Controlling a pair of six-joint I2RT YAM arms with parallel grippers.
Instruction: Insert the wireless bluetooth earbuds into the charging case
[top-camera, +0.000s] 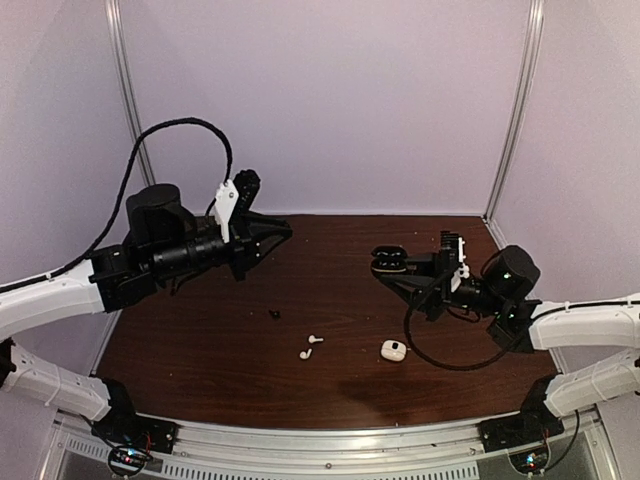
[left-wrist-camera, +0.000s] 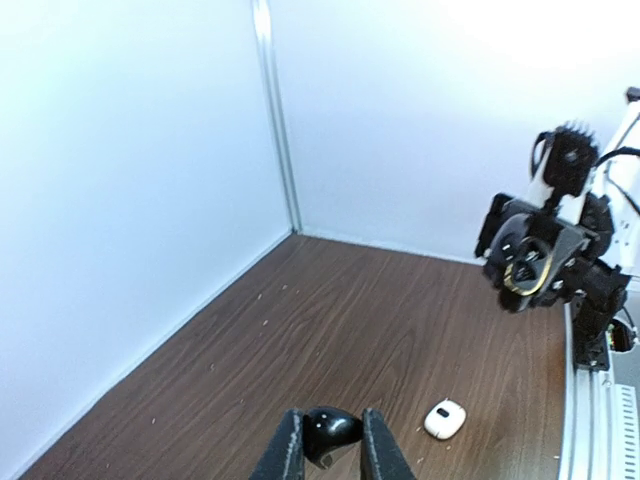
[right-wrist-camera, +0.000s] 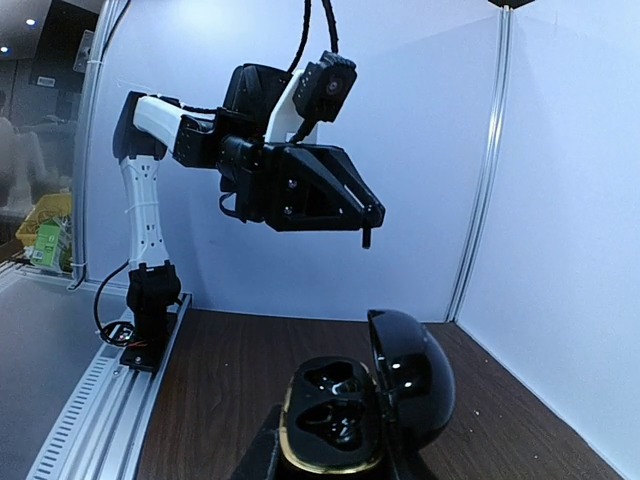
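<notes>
My left gripper (top-camera: 282, 232) is raised high over the table, shut on a glossy black earbud (left-wrist-camera: 330, 430), seen between its fingertips in the left wrist view. My right gripper (top-camera: 392, 270) holds the open black charging case (right-wrist-camera: 328, 420) in the air, lid (right-wrist-camera: 410, 365) upright and both wells showing empty, with a gold rim. A small dark piece, apparently another black earbud (top-camera: 275, 314), lies on the table left of centre.
Two white earbuds (top-camera: 307, 353) and a closed white case (top-camera: 393, 351) lie on the front middle of the wooden table (top-camera: 220, 370). Much of the table is clear; walls enclose the back and sides.
</notes>
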